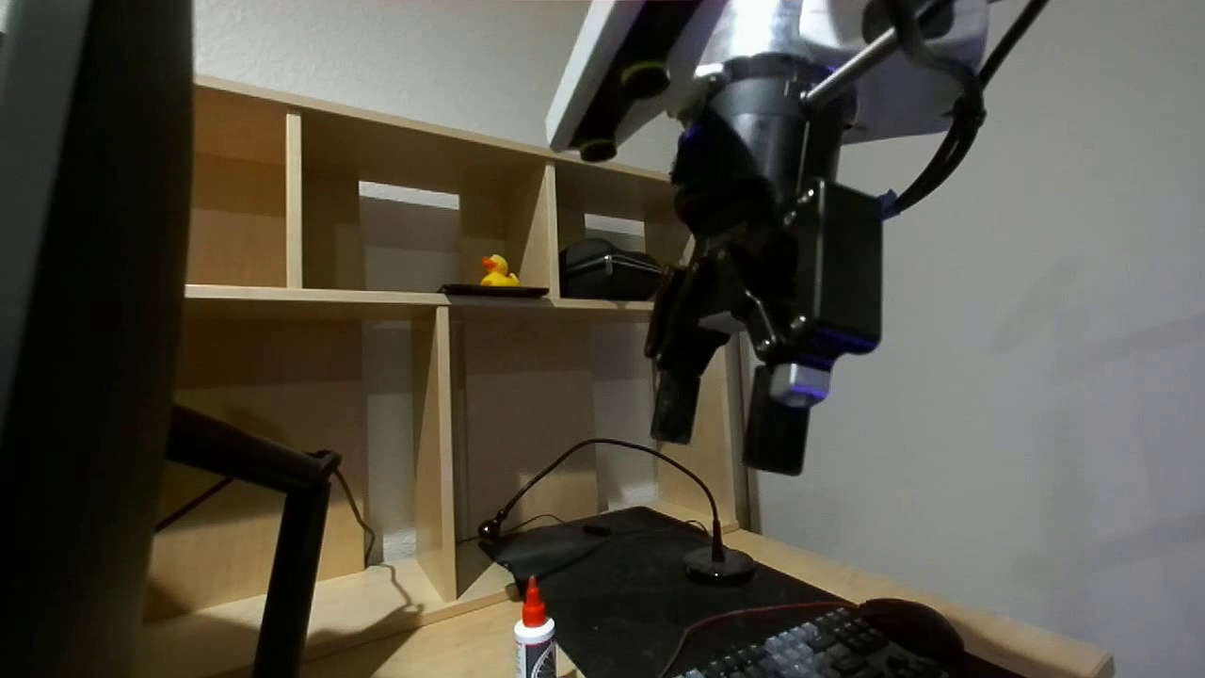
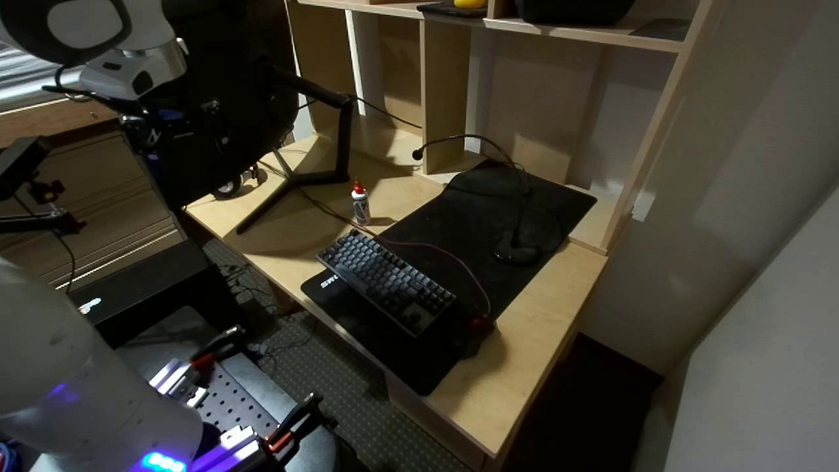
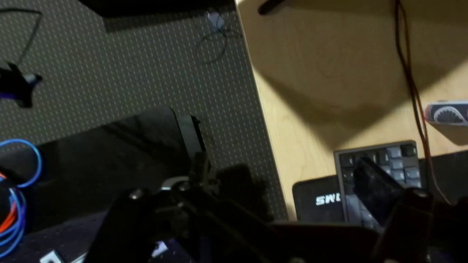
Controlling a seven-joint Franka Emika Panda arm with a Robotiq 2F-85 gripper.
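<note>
My gripper (image 1: 725,450) hangs in the air, tilted, its two fingers apart with nothing between them. In the wrist view one dark finger (image 3: 373,186) shows in front of the keyboard, far from the other. On the desk stands a white bottle (image 1: 536,646) with a red tip, upright and well away from the gripper. Exterior view 2 has the same bottle (image 2: 360,204) behind the keyboard (image 2: 385,276). A yellow rubber duck (image 1: 498,271) sits on a black tray (image 1: 493,290) on the upper shelf.
A black mat (image 2: 440,224) covers much of the desk, with a gooseneck microphone (image 2: 515,248) and a mouse (image 2: 469,337) on it. The monitor stand (image 2: 343,145) is at the back left. A black case (image 1: 610,271) rests on the shelf.
</note>
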